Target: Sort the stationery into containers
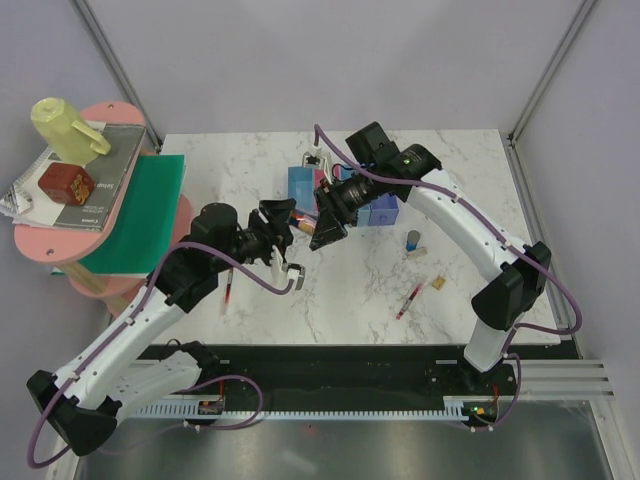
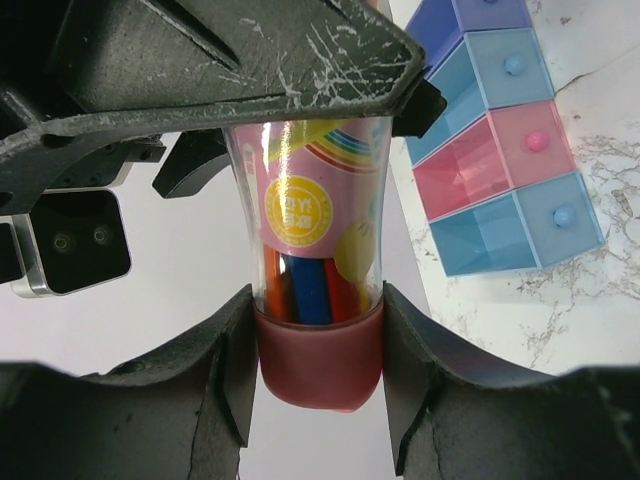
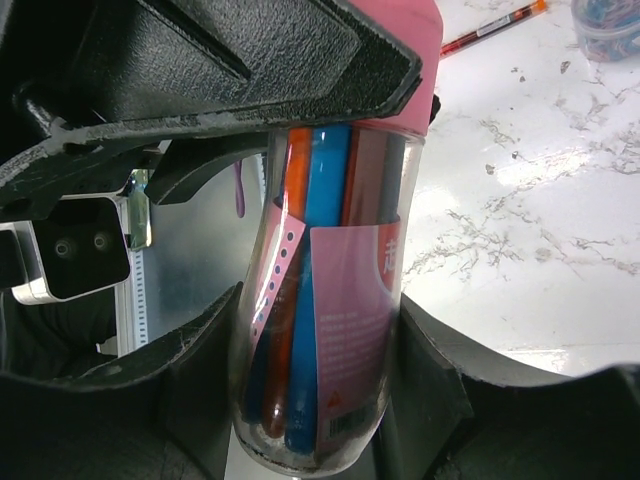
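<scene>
A clear plastic jar of coloured pens (image 1: 304, 224) with a pink cap hangs above the table between both hands. In the left wrist view, my left gripper is shut on the jar's pink cap (image 2: 322, 365). The right wrist view has my right gripper shut around the clear body (image 3: 340, 300) of the same jar. Pens and a pink label show through its wall. Beyond lie the compartment boxes, a blue one (image 2: 485, 235), a pink one (image 2: 480, 170) and another light blue one (image 2: 460, 95).
One pen (image 1: 408, 302) lies front right, another (image 1: 228, 285) on the left. A clear tub with a blue lid (image 1: 413, 240) and a small yellowish piece (image 1: 438, 282) are at the right. The table's front middle is bare.
</scene>
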